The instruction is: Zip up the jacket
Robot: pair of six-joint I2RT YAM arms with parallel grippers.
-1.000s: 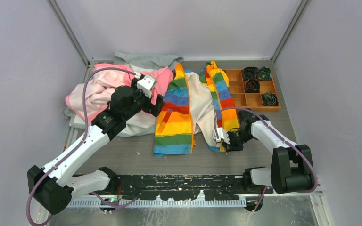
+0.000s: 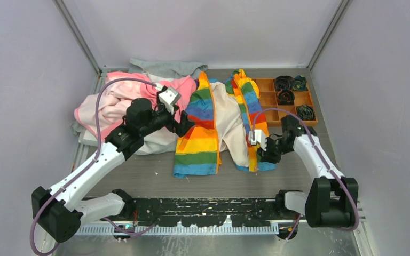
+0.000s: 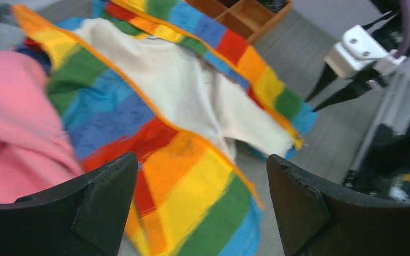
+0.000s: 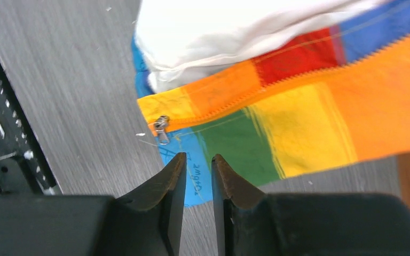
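Observation:
The rainbow jacket lies open, its cream lining between two striped fronts. In the right wrist view the orange zip has a metal slider at the hem. My right gripper hangs over the blue and green hem just below the slider, fingers slightly apart, nothing clearly between them. My left gripper is open above the left front, with nothing between its fingers.
A pink and white garment is piled at the left. A wooden tray with dark rolled items stands at the back right. Bare table shows in front of the jacket.
My right gripper has lifted back and to the right from the hem. My left gripper has shifted slightly right and forward. The jacket is nearly unchanged.

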